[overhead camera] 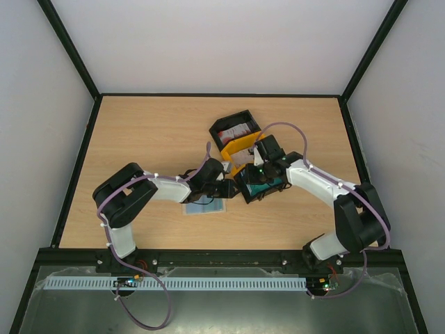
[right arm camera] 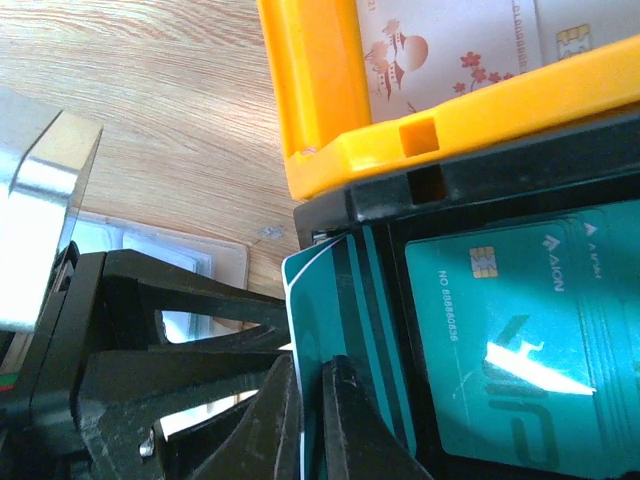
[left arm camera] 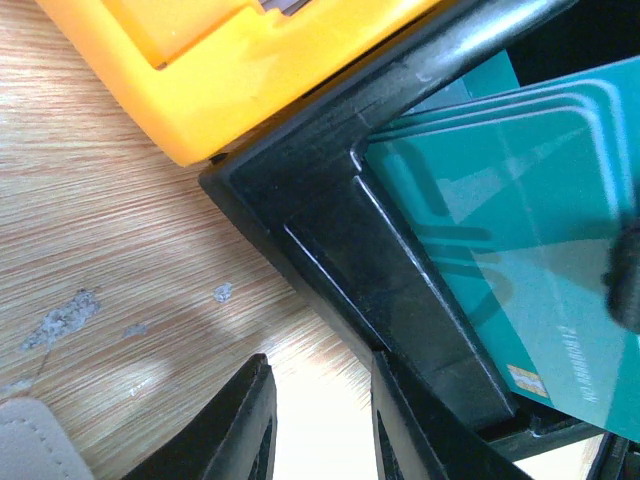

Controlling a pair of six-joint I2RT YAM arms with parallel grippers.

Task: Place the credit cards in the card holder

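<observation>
In the right wrist view a teal card (right arm camera: pixel 318 310), bent and with a white edge, stands steeply at the near end of the black holder (right arm camera: pixel 345 207). My right gripper is shut on this card. More teal cards lie stacked in the same holder; in the left wrist view they (left arm camera: pixel 500 200) lean inside its black wall (left arm camera: pixel 390 290). My left gripper is beside that wall, its fingers apart. Only bright tabletop shows between them, so it holds nothing.
A yellow holder (overhead camera: pixel 233 148) with pale cards adjoins the black one. Behind it stands another black holder (overhead camera: pixel 220 126) with red-and-white cards. A clear tray (overhead camera: pixel 205 207) lies under the left gripper. The table's left side (overhead camera: pixel 132 139) is free.
</observation>
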